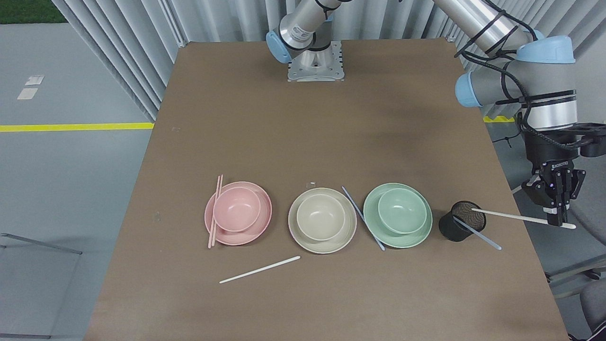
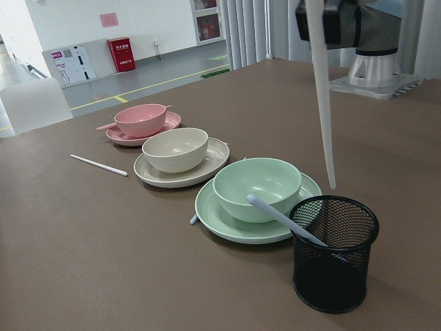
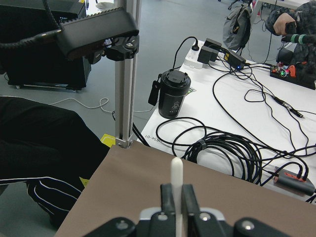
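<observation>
My gripper (image 1: 557, 218) is at the table's right edge, shut on a white chopstick (image 1: 505, 214) that points left over the black mesh cup (image 1: 457, 227). In the left view the chopstick (image 2: 319, 83) hangs above and beside the cup (image 2: 329, 276), which holds a blue-grey stick (image 2: 272, 210). In the wrist view the chopstick (image 3: 176, 177) stands between the fingertips. Another white chopstick (image 1: 259, 270) lies on the table at front left. Pink, cream and green bowls (image 1: 402, 211) sit on matching plates, with pink chopsticks (image 1: 218, 199) and one blue chopstick (image 1: 352, 201) beside them.
The brown table (image 1: 318, 130) is otherwise clear behind the dishes and in front. The arm's base (image 1: 315, 71) is at the back. The wrist view shows a white side table (image 3: 247, 113) with cables, a black canister (image 3: 173, 96) and a metal post.
</observation>
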